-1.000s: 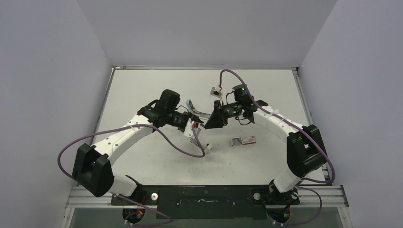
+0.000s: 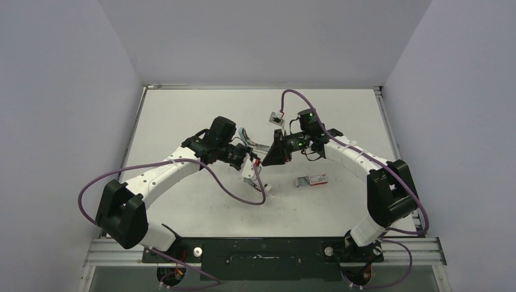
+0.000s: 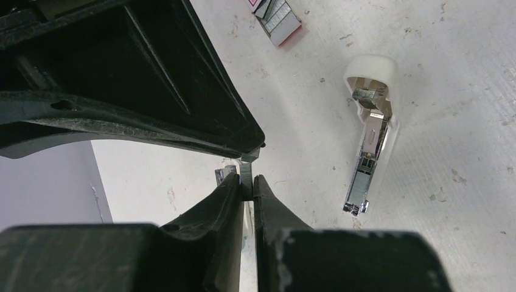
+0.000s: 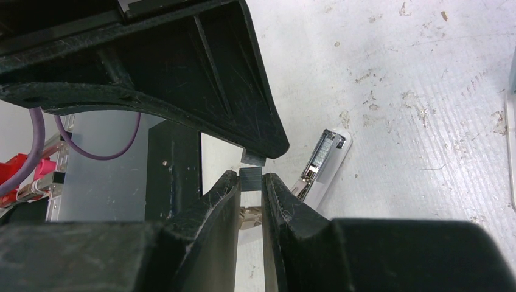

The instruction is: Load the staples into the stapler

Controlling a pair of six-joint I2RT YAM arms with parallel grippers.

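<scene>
My left gripper is shut on a small strip of staples (image 3: 246, 173), held upright in the left wrist view. My right gripper is shut on a small staple piece (image 4: 250, 178). The two grippers meet nose to nose over the table (image 2: 182, 213), each body filling the upper left of the other's wrist view. An open stapler (image 3: 373, 137) with white casing lies below, its metal channel upward. In the right wrist view a stapler (image 4: 322, 161) lies behind the fingers, partly hidden.
The red-and-white staple box (image 2: 316, 179) lies right of centre, with grey staple strips beside it. Another stapler (image 2: 249, 137) lies at the back centre, partly behind the arms. The table's left and front areas are clear.
My left arm has shifted slightly right and toward the front of the table, closer to the right gripper. The right arm is nearly unmoved.
</scene>
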